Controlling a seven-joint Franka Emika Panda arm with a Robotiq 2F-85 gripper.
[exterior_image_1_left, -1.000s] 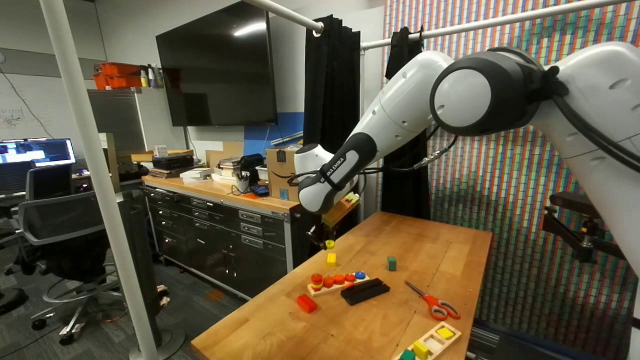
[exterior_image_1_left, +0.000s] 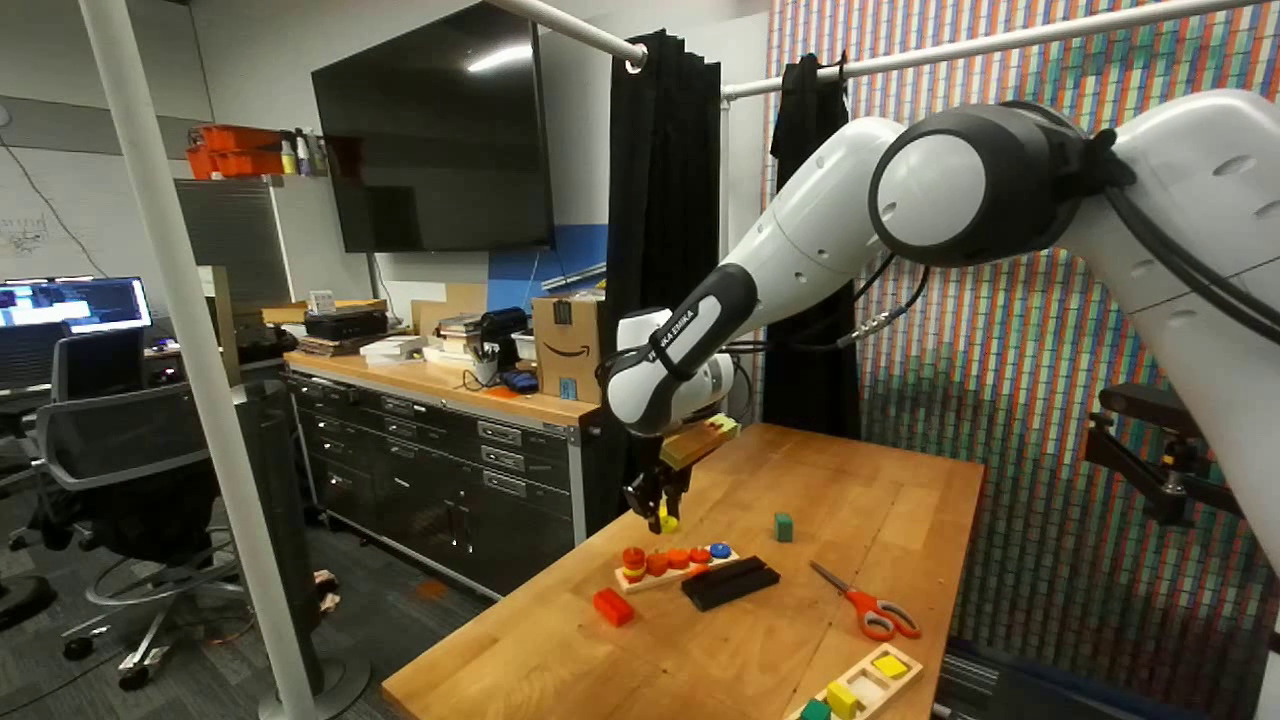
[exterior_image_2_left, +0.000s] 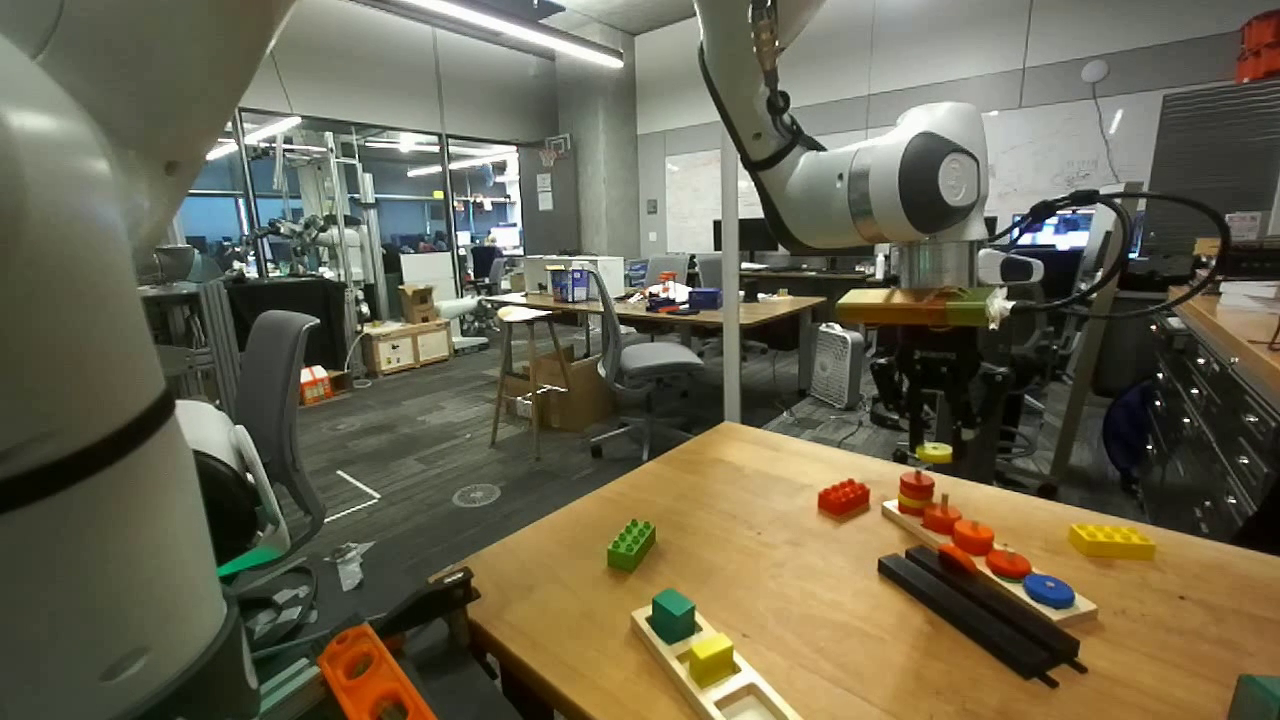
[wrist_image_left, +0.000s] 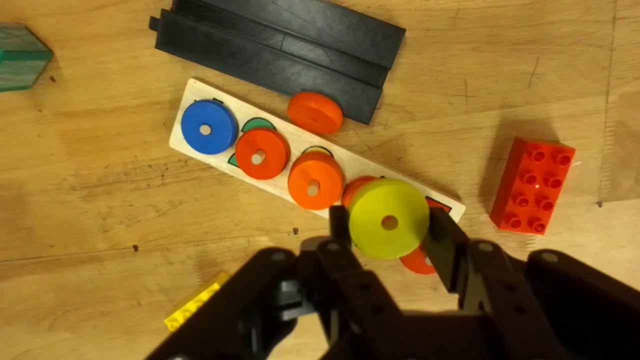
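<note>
A yellow-green disc with a centre hole (wrist_image_left: 384, 240) is pinched at its sides, my gripper shut on it. In exterior view 2 the same disc (exterior_image_2_left: 933, 452) hangs level, clear above the table. Below lies the wooden peg board (exterior_image_2_left: 1086, 608), carrying a blue disc (wrist_image_left: 210, 127), orange-red discs (wrist_image_left: 262, 155) and, at one end, a red and yellow stack (exterior_image_2_left: 915, 492). From the wrist, the held disc and a finger cover part of that end. A loose orange disc (wrist_image_left: 315, 112) rests against the board's side and the black grooved piece (wrist_image_left: 276, 45).
A red brick (wrist_image_left: 534, 186) lies beyond the stack end; a yellow brick (exterior_image_2_left: 1112, 541) is behind the board. Scissors (exterior_image_1_left: 872, 606), a green block (exterior_image_1_left: 783, 527), a green brick (exterior_image_2_left: 631, 545) and a second wooden tray (exterior_image_2_left: 756, 700) stand apart. Bare table separates them.
With the disc still held, my gripper has come lower. The hand has swung from a tilt to nearly upright. Objects on the table look unmoved.
</note>
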